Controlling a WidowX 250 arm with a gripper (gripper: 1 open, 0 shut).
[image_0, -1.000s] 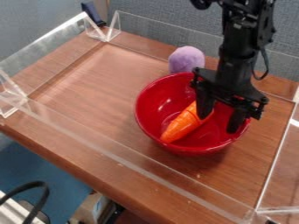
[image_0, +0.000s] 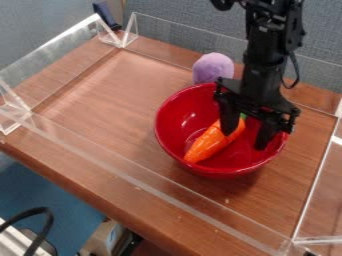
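Observation:
A red bowl stands on the right part of the wooden table. An orange carrot-shaped object lies inside it, tilted toward the upper right. My black gripper reaches down from above into the bowl, its fingers around the upper right end of the orange object. They are spread apart, not closed on it.
A purple round object sits just behind the bowl. Clear low walls run along the table's edges. The left half of the table is clear.

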